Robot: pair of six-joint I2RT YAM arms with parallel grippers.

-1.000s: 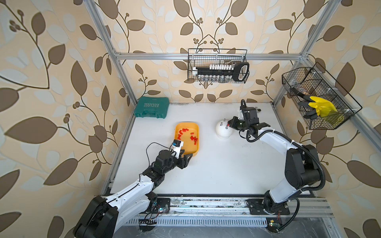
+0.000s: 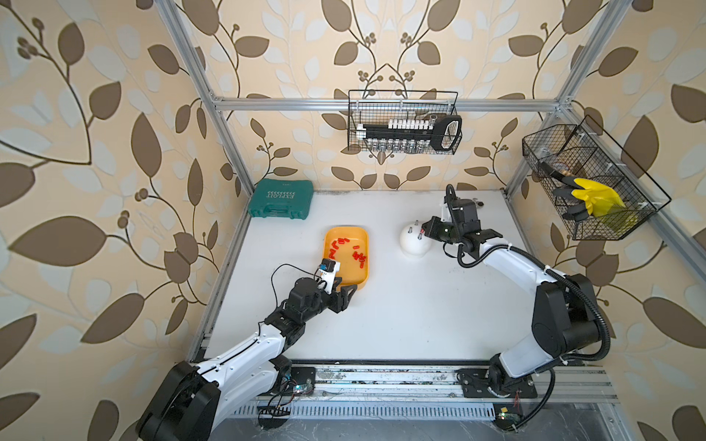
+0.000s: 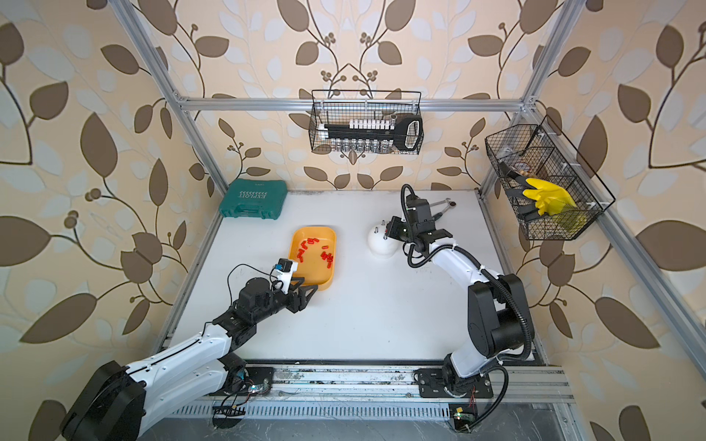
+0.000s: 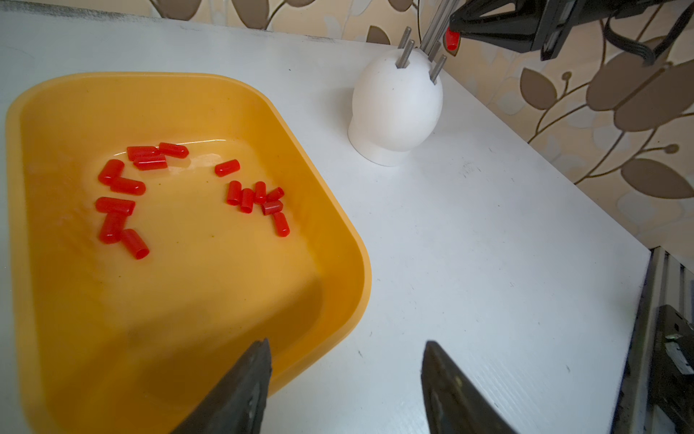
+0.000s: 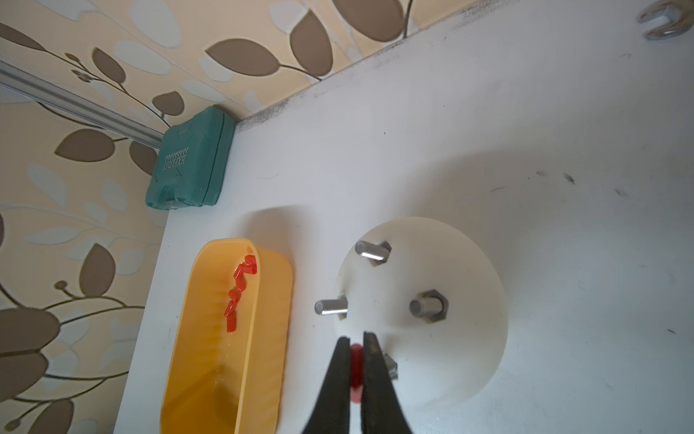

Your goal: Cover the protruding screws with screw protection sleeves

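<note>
A white dome [image 4: 390, 108] carries several bare metal screws [image 5: 426, 305] on its top. My right gripper is shut on a red sleeve, held just above the dome beside the screws; in the right wrist view the sleeve partly covers a screw behind it. The orange tray [image 4: 347, 238] holds several red sleeves [image 4: 115, 206]. My left gripper is open at the tray's near right corner, with nothing between its fingers.
A green case [image 2: 281, 198] lies at the back left. A wrench [image 5: 665, 20] lies at the back right. Wire baskets [image 2: 404, 125] hang on the walls above the table. The front right of the table is clear.
My right gripper and arm have shifted very slightly at the dome, still with the red sleeve. The left arm looks unchanged.
</note>
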